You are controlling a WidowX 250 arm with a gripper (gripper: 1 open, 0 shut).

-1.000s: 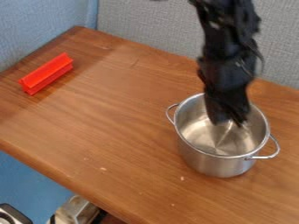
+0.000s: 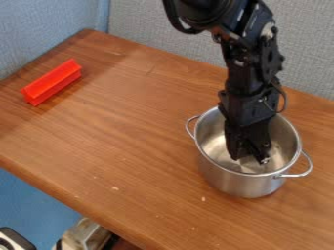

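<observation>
A steel pot (image 2: 237, 182) with two side handles stands on the wooden table at the right. My black gripper (image 2: 247, 148) reaches down into it from above, its fingertips inside the pot below the rim. It looks shut, with nothing visible between its fingers, though the tips are partly in shadow.
A red block (image 2: 53, 82) lies at the far left of the table (image 2: 124, 127). The middle of the table is clear. Grey padded walls border the back and left, and some metal hardware sits off the table at the bottom left.
The gripper has moved slightly left and down within the pot. The pot and the red block look unmoved.
</observation>
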